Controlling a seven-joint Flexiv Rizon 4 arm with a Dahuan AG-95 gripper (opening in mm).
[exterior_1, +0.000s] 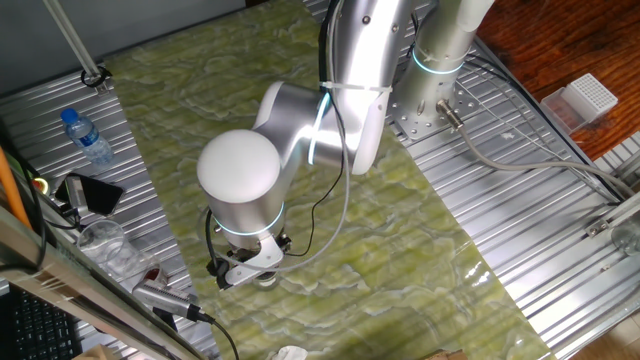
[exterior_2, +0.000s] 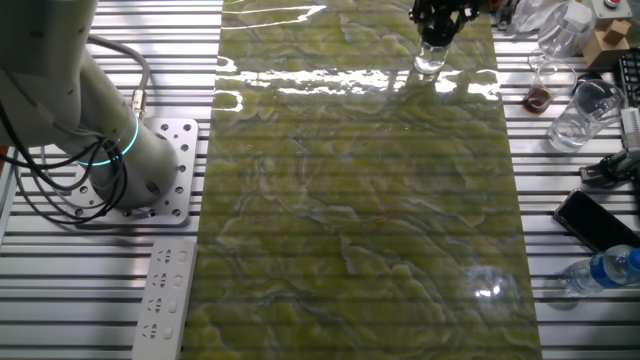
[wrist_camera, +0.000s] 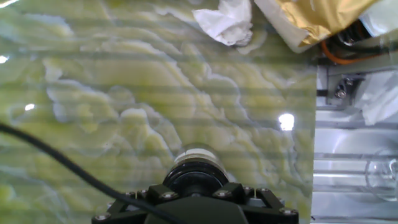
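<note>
My gripper points down over the green marbled mat (exterior_2: 350, 200), near the mat's edge. Right at its fingers is a small clear glass vessel (exterior_2: 430, 61) with a dark upper part, its lower end showing beneath the gripper. From the wrist, only a round black top (wrist_camera: 195, 177) and a pale curved edge (wrist_camera: 196, 153) of it appear. Black fingers (wrist_camera: 168, 195) lie close to both sides of that round top. Whether they press on it is hidden, and I cannot tell whether the vessel touches the mat.
Crumpled white paper (wrist_camera: 227, 23) and a gold wrapper (wrist_camera: 323, 18) lie on the mat's border. Beside the mat stand clear cups (exterior_2: 587, 115), a phone (exterior_2: 597, 221) and a water bottle (exterior_2: 603, 270). A power strip (exterior_2: 164, 300) sits opposite. The mat's middle is clear.
</note>
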